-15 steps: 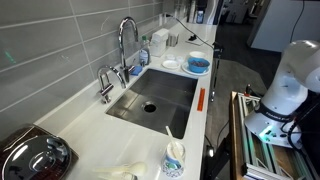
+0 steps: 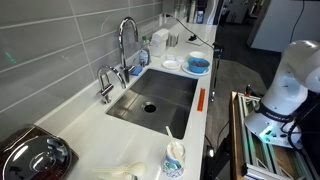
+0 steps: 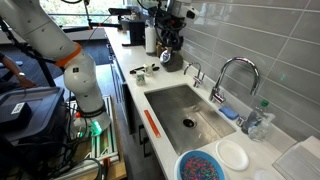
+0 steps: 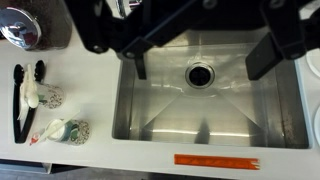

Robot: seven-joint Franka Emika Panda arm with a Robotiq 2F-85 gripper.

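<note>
My gripper is open above the sink (image 4: 170, 128), its dark fingers (image 4: 263, 58) wide apart with nothing between them. In exterior view 2 the gripper (image 3: 172, 40) hangs high over the counter, while exterior view 1 does not show it. An orange-red flat strip (image 4: 216, 161) lies on the counter along the front edge of the sink. To the left in the wrist view stand two patterned cups (image 4: 75, 132), each with a pale utensil in it. Black tongs (image 4: 24, 105) lie beside them.
A tall faucet (image 2: 128, 38) rises behind the sink. A blue bowl (image 3: 199, 168) and a white plate (image 3: 231, 154) stand on the far counter, near bottles (image 2: 144, 52). A round lidded pot (image 2: 38, 158) occupies the near left corner.
</note>
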